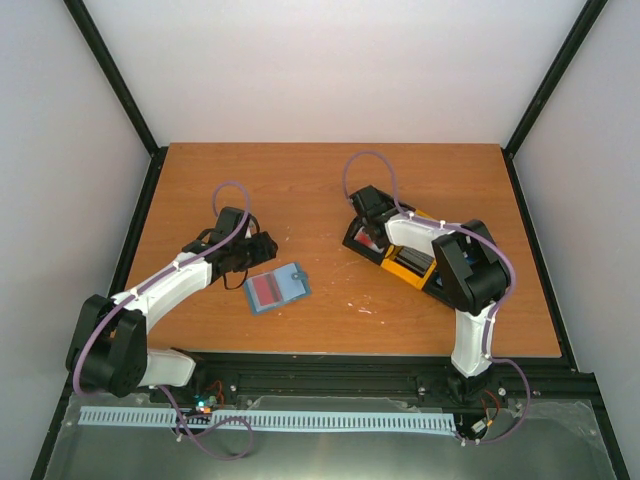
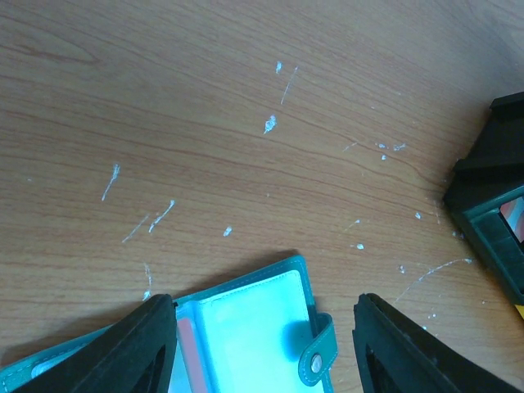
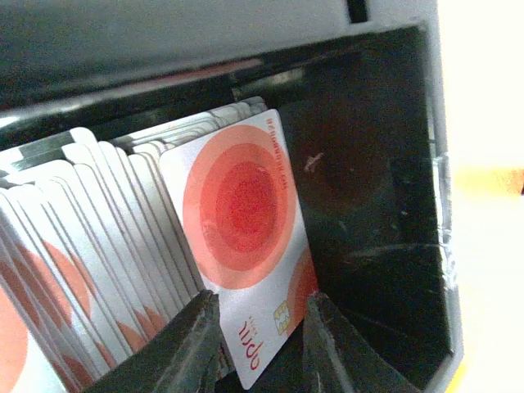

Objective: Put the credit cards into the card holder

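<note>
The blue card holder [image 1: 278,288] lies open on the table at centre left, a red patch on its left half. My left gripper hovers near it, its fingers spread and empty; the clear right half [image 2: 262,319] and snap flap [image 2: 318,360] show between them. At the right, my right gripper is over the black compartment of a box. One white card with red circles [image 3: 243,209] leans at the end of a row of upright cards [image 3: 90,221]. Its lower end lies between my parted right fingers, and no grip on it shows.
An orange compartment [image 1: 408,265] and a further dark one adjoin the black compartment [image 1: 365,238]. In the right wrist view, a dark wall [image 3: 434,164] stands close right of the cards. Bare wood [image 1: 325,310] lies between holder and box.
</note>
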